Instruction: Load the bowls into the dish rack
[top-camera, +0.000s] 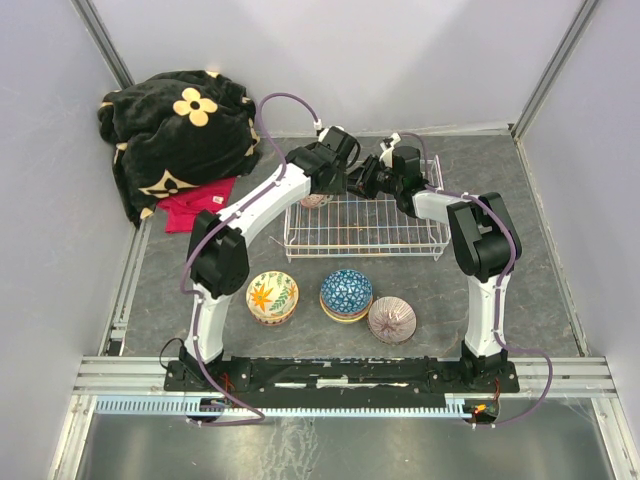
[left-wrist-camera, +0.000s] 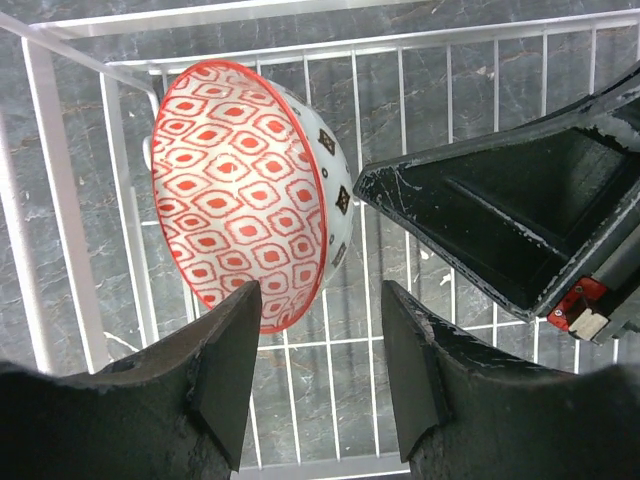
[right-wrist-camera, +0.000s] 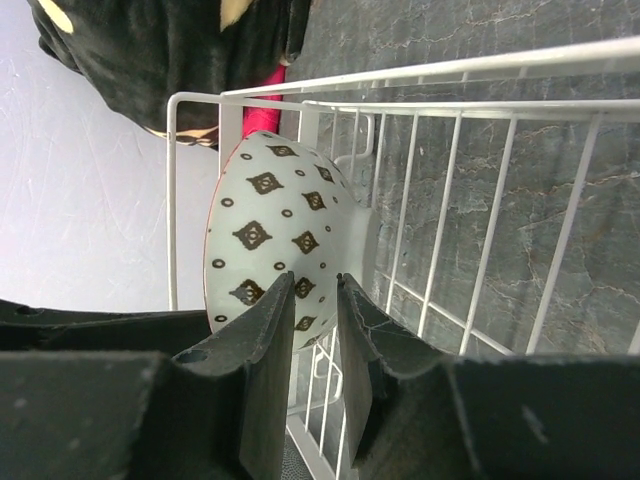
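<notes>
A white bowl (left-wrist-camera: 240, 190) with a red pattern inside and dark diamonds outside stands on edge at the left end of the white wire dish rack (top-camera: 370, 250). Over that end, my left gripper hangs open, its fingers apart and empty. Beside the bowl's outer side is my right gripper, with a narrow gap between its fingertips; whether it touches the bowl is unclear. In front of the rack are a floral bowl (top-camera: 272, 295) on a stack, a blue patterned bowl (top-camera: 347, 291) on a stack, and a pinkish ribbed bowl (top-camera: 392, 320).
A dark flowered blanket (top-camera: 180, 130) and a red cloth (top-camera: 197, 205) lie left of the rack. Both grippers are close together over the rack's back left. The rack's front and the grey floor (top-camera: 490, 310) at right are free.
</notes>
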